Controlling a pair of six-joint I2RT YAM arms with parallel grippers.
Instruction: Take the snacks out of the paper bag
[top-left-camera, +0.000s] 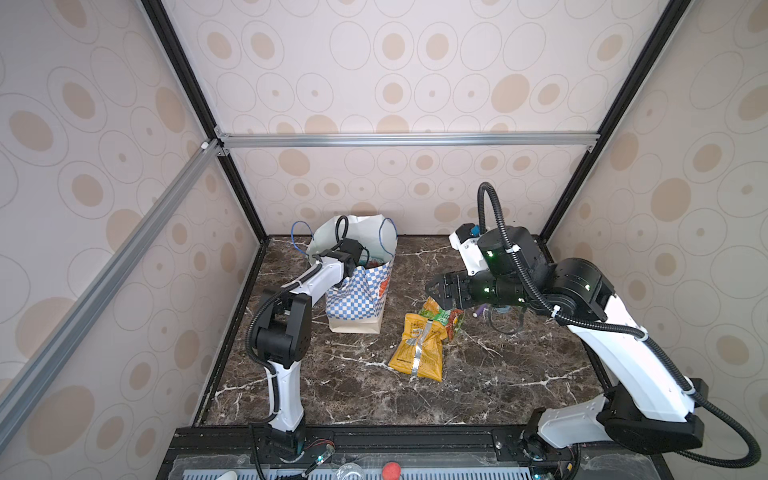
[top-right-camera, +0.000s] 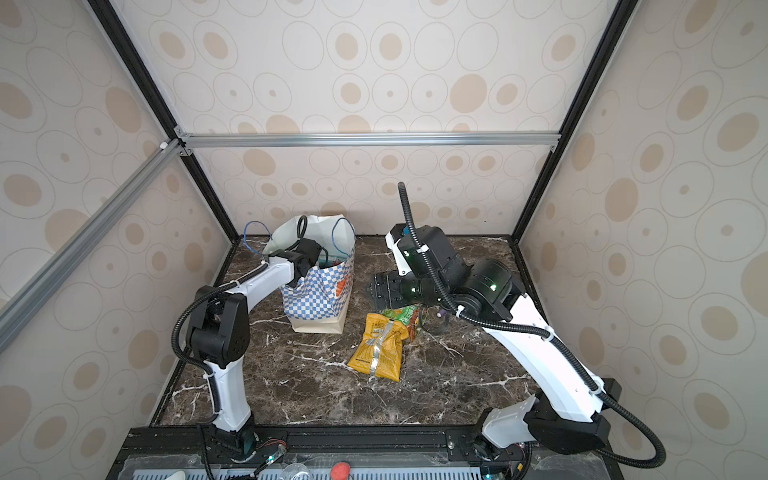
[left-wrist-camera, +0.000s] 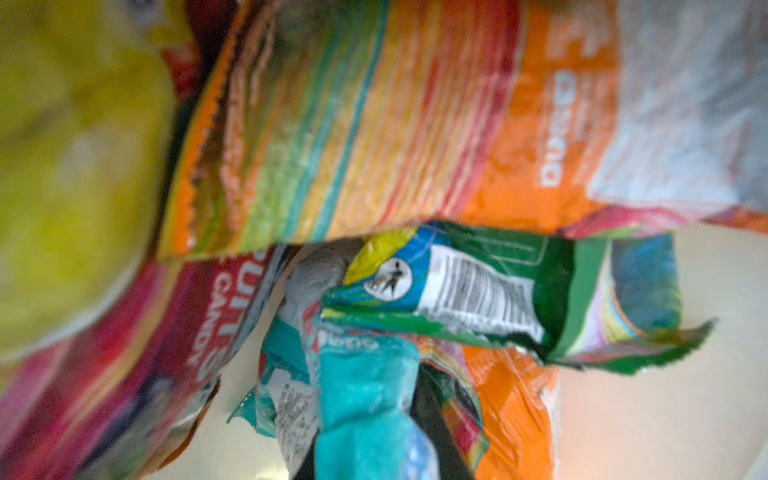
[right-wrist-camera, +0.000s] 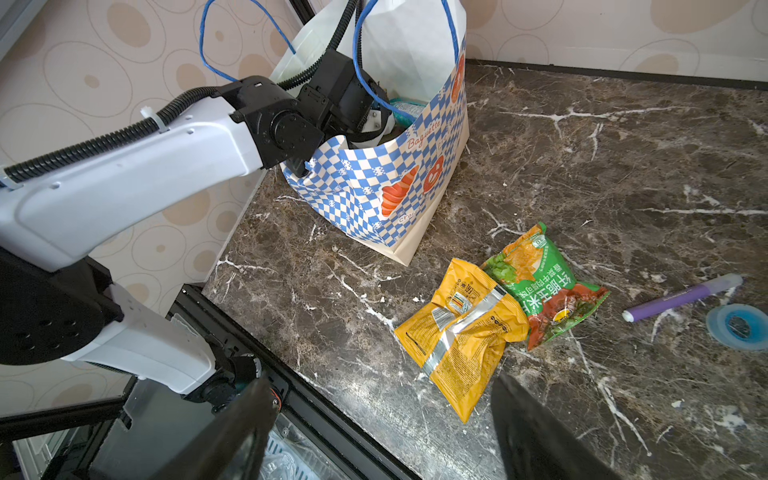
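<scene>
The paper bag (top-left-camera: 357, 297), blue-and-white checked, stands open at the left of the table. My left gripper reaches down inside it; in the left wrist view its dark fingers (left-wrist-camera: 438, 424) are closed around a teal snack packet (left-wrist-camera: 364, 408). Around that lie a green packet with a barcode (left-wrist-camera: 480, 288), a striped orange packet (left-wrist-camera: 400, 112), a red candy packet (left-wrist-camera: 192, 336) and a yellow packet (left-wrist-camera: 72, 176). Outside, a yellow packet (right-wrist-camera: 465, 332) overlaps a green-and-orange one (right-wrist-camera: 548, 284). Above the table my right gripper is open and empty.
A purple marker (right-wrist-camera: 680, 297) and a roll of blue tape (right-wrist-camera: 737, 326) lie to the right of the snacks. The blue cord handles (right-wrist-camera: 454, 24) stick up from the bag's rim. Bare table shows between the bag and the packets.
</scene>
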